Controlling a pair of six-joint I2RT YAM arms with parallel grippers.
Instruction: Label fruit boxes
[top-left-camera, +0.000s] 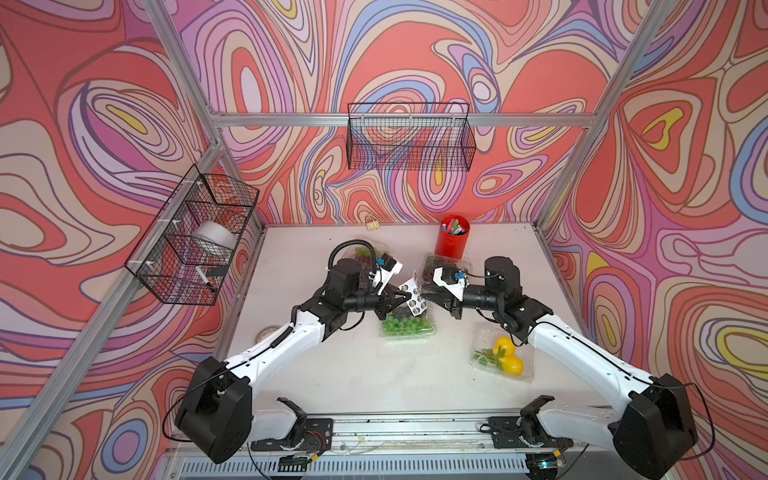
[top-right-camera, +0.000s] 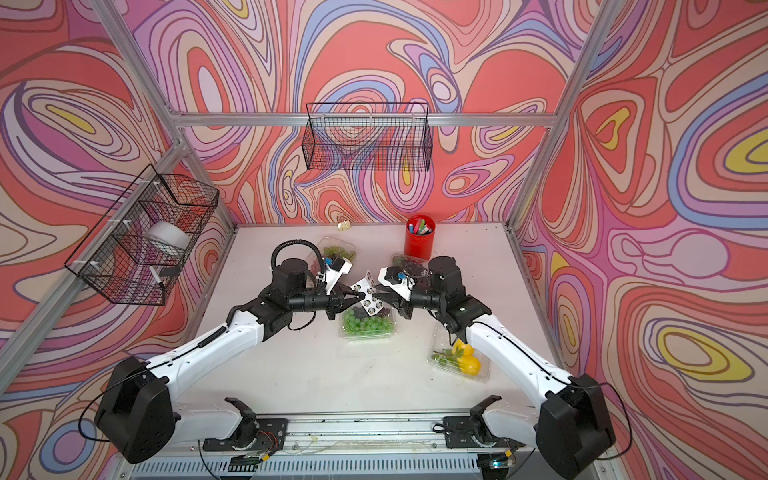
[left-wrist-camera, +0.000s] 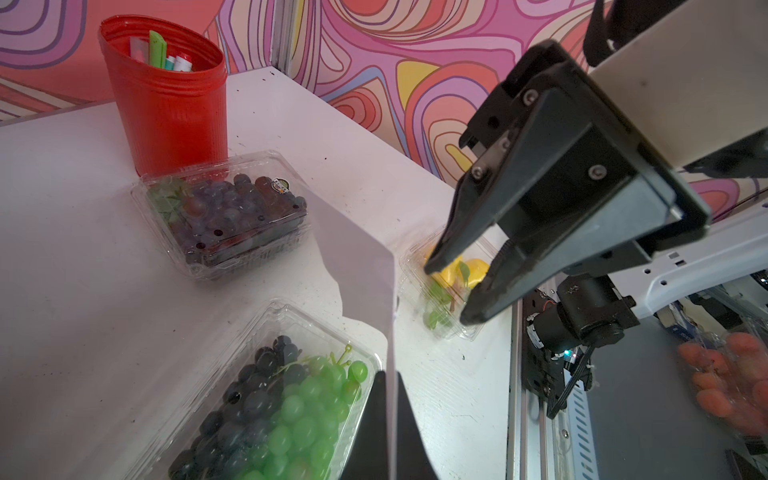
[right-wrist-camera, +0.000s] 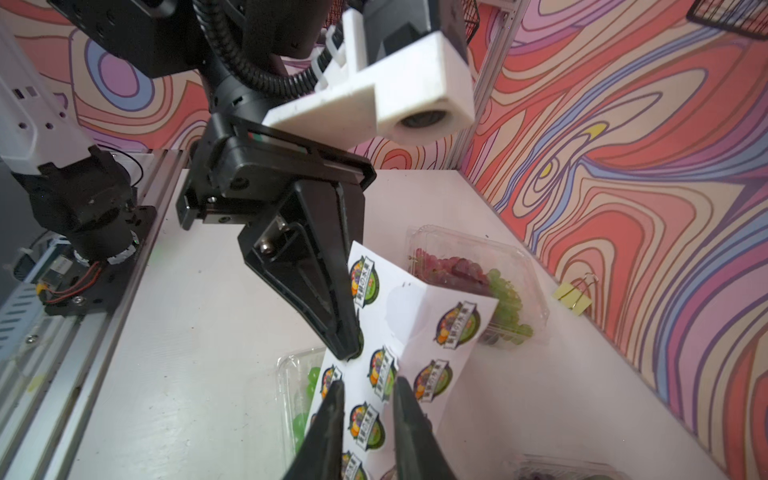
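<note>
A white sheet of round fruit labels (right-wrist-camera: 416, 320) hangs creased from my left gripper, which is shut on its edge. In the left wrist view the sheet is nearly edge-on. My right gripper has its fingers parted in front of the sheet, close to its right side in the top left view. Whether a label clings to a finger cannot be made out. Below the sheet sits a clear box of black and green grapes (left-wrist-camera: 280, 408). Behind it, a box of dark grapes (left-wrist-camera: 240, 212) bears a small round label (left-wrist-camera: 280, 185) on its lid.
A box of red and green grapes (right-wrist-camera: 480, 292) stands at the back left. Yellow peppers (top-left-camera: 509, 356) lie in a box at the front right. The red bin (top-left-camera: 453, 238) holds pens at the back. The table's front middle is clear.
</note>
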